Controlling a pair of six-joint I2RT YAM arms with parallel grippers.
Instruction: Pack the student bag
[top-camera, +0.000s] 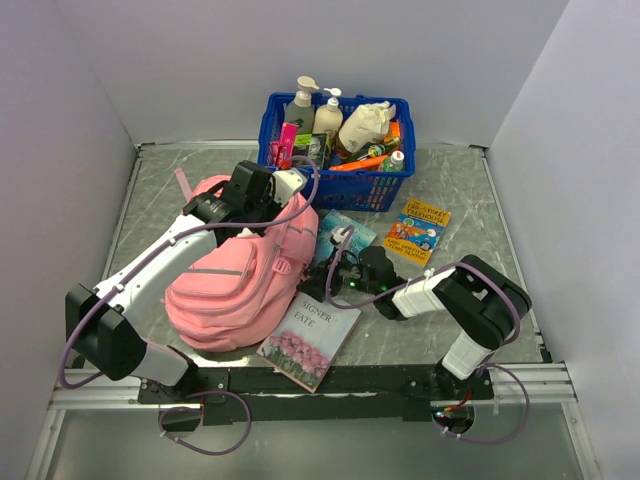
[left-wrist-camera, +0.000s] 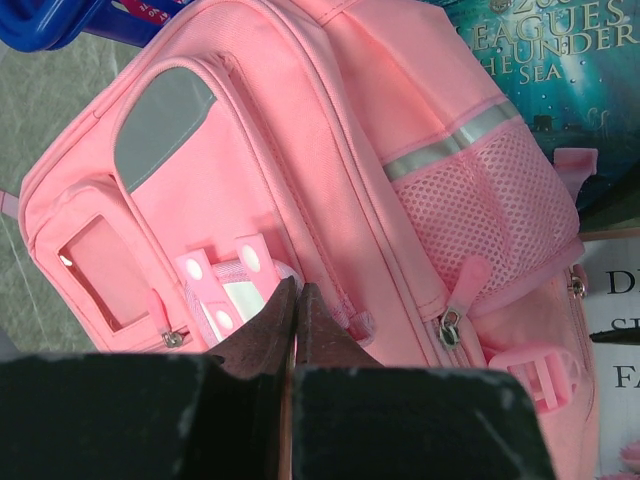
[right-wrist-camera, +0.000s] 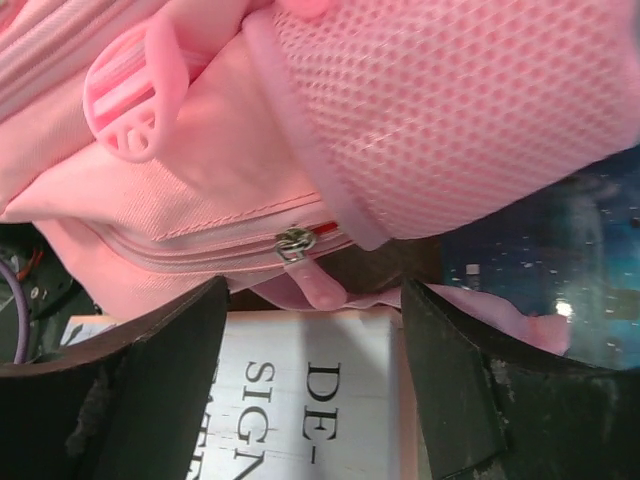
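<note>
The pink backpack (top-camera: 225, 305) lies on its back at the left. My left gripper is shut over its front, nothing visible held between its fingers. My right gripper is open at the bag's lower right side, its fingers either side of a zipper pull (right-wrist-camera: 318, 282) on the main zipper. Below that lies the large "Designer Fate" book (top-camera: 308, 340). A teal book (left-wrist-camera: 540, 70) lies beside the bag, partly hidden in the top view by my right arm.
A blue basket (top-camera: 375, 195) packed with bottles and supplies stands at the back. A yellow book (top-camera: 418, 230) lies on the right of the grey table (top-camera: 465, 180), with bare surface around it. Walls bound both sides.
</note>
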